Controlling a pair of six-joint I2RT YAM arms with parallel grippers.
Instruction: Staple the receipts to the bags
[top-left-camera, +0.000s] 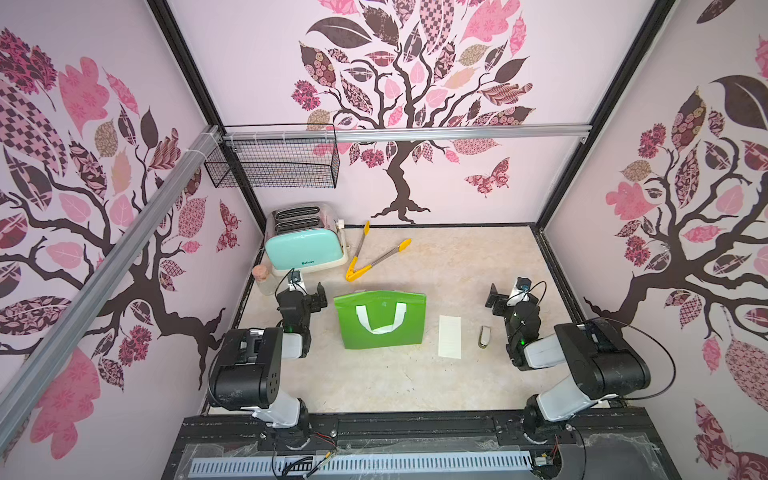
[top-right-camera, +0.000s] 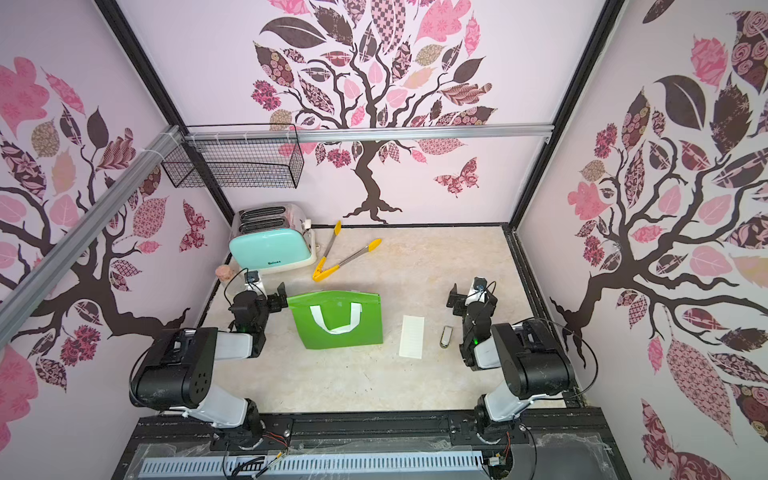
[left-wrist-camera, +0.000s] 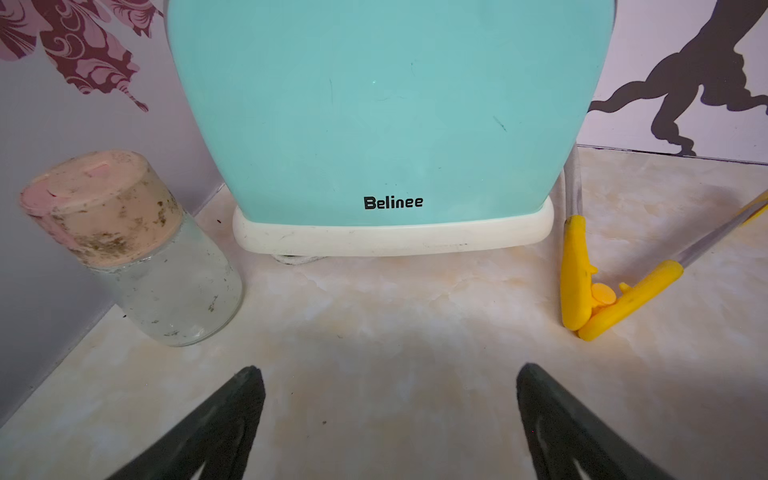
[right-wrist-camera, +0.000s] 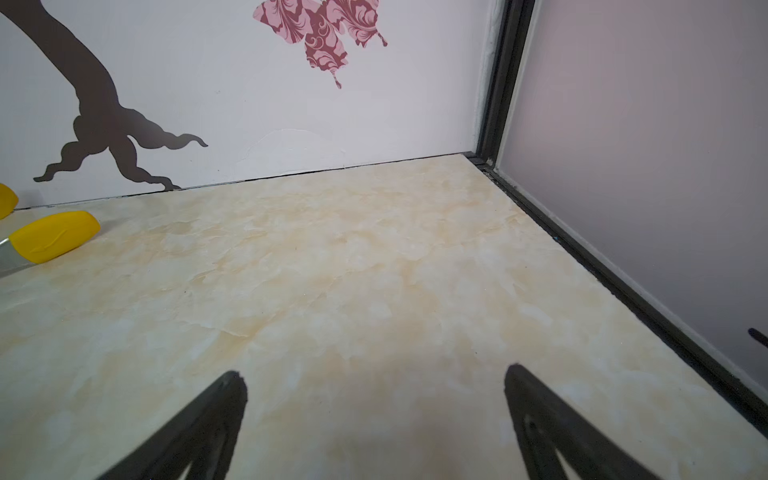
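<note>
A green bag (top-left-camera: 380, 336) with white handles lies in the middle of the table, with a pale paper receipt (top-left-camera: 449, 337) to its right. A small stapler (top-left-camera: 484, 337) lies right of the receipt. My left gripper is open and empty at the left, facing the toaster, just left of the bag. My right gripper is open and empty at the right, beyond the stapler, facing bare table.
A mint toaster (top-left-camera: 304, 249) and a jar (left-wrist-camera: 168, 296) stand at the back left. Yellow-handled tongs (top-left-camera: 356, 270) lie behind the bag. A wire basket (top-left-camera: 272, 168) hangs above. The back right is clear.
</note>
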